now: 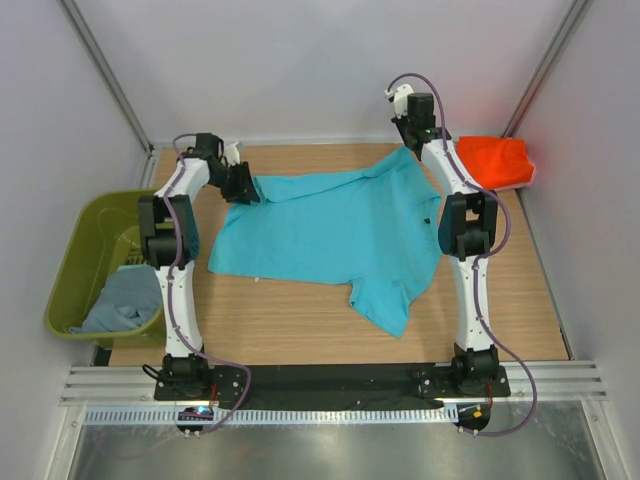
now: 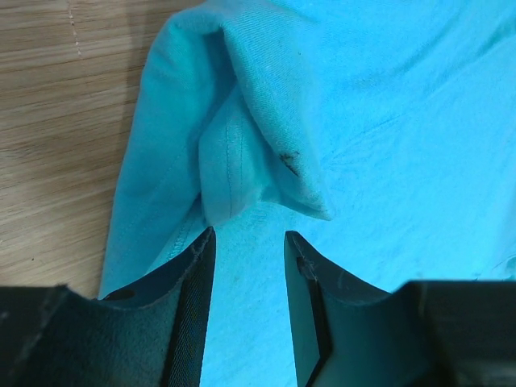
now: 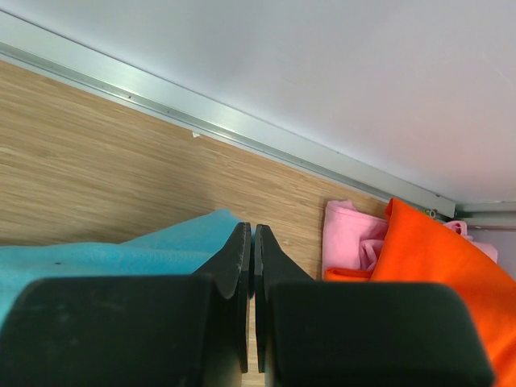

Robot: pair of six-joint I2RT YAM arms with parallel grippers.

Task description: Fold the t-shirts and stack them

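Observation:
The blue t-shirt (image 1: pixel 330 230) lies spread across the middle of the table, one sleeve (image 1: pixel 385 302) pointing toward the front. Over the shirt's far left corner, my left gripper stands part open with nothing between its fingers. A raised, bunched fold (image 2: pixel 266 121) of the shirt lies just beyond those fingertips. At the far right, my right gripper is shut on the shirt's edge (image 3: pixel 185 242), which is lifted there. Orange and pink folded shirts (image 1: pixel 495 160) make a stack at the back right.
A green basket (image 1: pixel 80 230) at the left holds grey-blue cloth (image 1: pixel 123 300). A wall (image 1: pixel 270 70) borders the back of the table. Bare wood (image 1: pixel 270 320) shows along the front and right.

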